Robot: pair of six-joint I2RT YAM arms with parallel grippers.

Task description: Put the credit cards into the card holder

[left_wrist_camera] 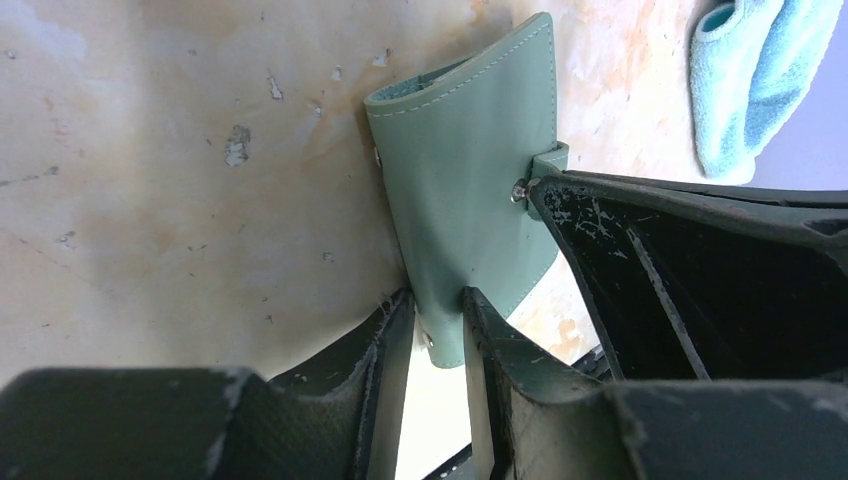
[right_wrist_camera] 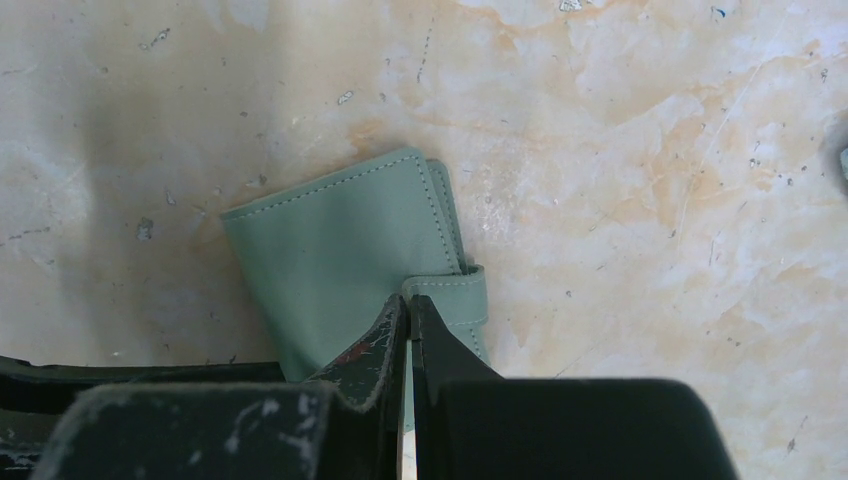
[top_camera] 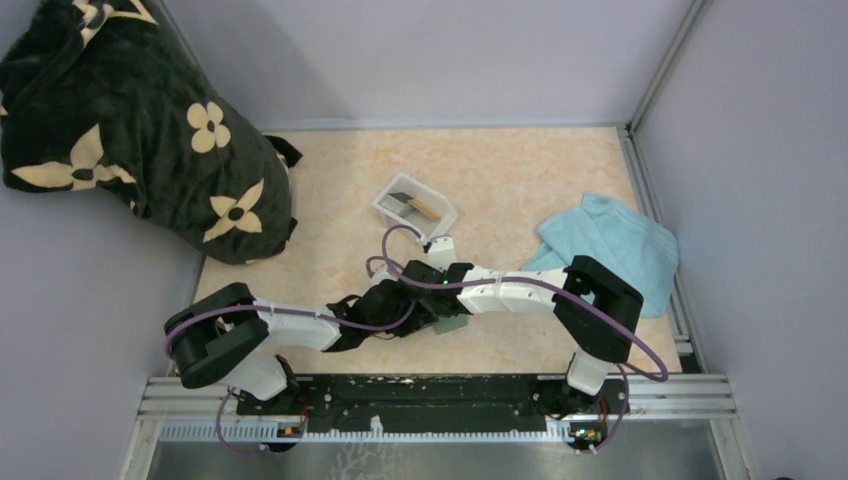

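Observation:
A sage-green card holder [left_wrist_camera: 460, 180] [right_wrist_camera: 330, 240] lies on the table beneath both grippers, mostly hidden in the top view [top_camera: 450, 323]. My left gripper is at its folded edge, fingers slightly apart with that edge between them. My right gripper is shut over the snap strap [right_wrist_camera: 446, 293]; whether it pinches any of it cannot be told. A white bin [top_camera: 447, 214] behind the arms holds card-like dark, grey and tan items [top_camera: 422, 206].
A light blue towel [top_camera: 610, 245] lies at the right. A large dark patterned cushion [top_camera: 150, 140] takes up the back left. The back centre of the table [top_camera: 460, 160] is clear around the bin.

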